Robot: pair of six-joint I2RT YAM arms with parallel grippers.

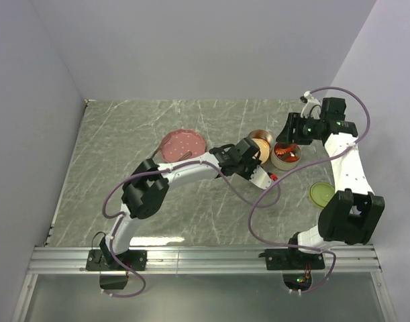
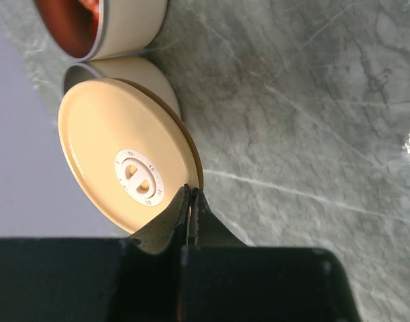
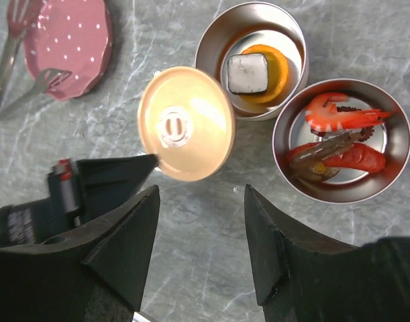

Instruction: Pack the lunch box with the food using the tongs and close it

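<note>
My left gripper is shut at the edge of a cream lid (image 2: 97,141), which is tilted beside a steel container (image 2: 131,74). In the right wrist view that container (image 3: 298,40) holds a white cube and orange round piece, with the lid (image 3: 205,134) at its lower left. A second steel container (image 3: 285,134) holds shrimp. My right gripper hangs part open above, near the two containers, with nothing between its fingers.
A pink dotted plate (image 1: 184,141) with forks lies at the left. A green lid (image 1: 322,194) lies at the right. The front and left of the counter are otherwise clear.
</note>
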